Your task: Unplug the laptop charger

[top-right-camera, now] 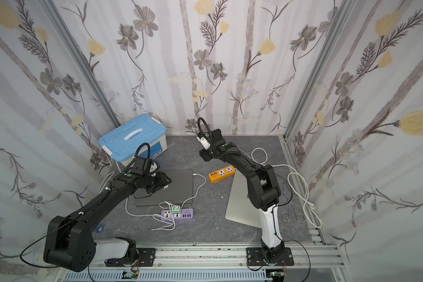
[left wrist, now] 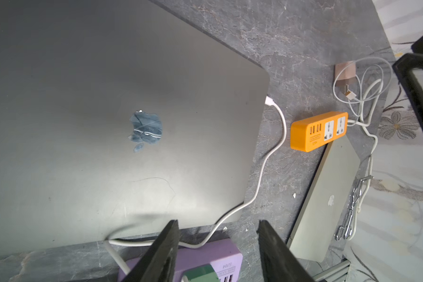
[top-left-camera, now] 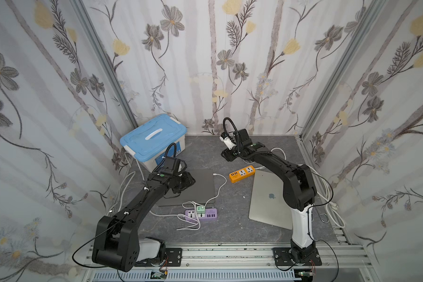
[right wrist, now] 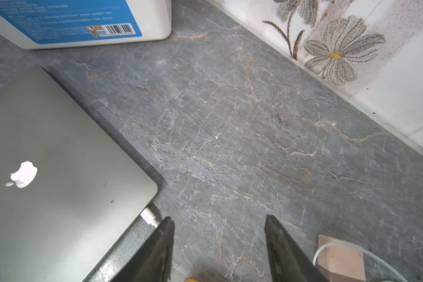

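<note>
A dark grey laptop lies closed at the middle-left of the table, a white charger plug at its right side, also visible near my right gripper's finger in the right wrist view (right wrist: pixel 149 217). The white cable (left wrist: pixel 277 145) runs toward a lilac power strip (top-left-camera: pixel 211 213) with a green adapter (top-left-camera: pixel 200 209). My left gripper hangs over the laptop, open and empty. My right gripper is open and empty above bare table, right of the plug.
An orange power strip (top-left-camera: pixel 242 174) sits at the centre right, with a second laptop (top-left-camera: pixel 268 202) in front of it and a pink adapter (right wrist: pixel 340 258) nearby. A blue-lidded box (top-left-camera: pixel 150 136) stands back left. The back middle is clear.
</note>
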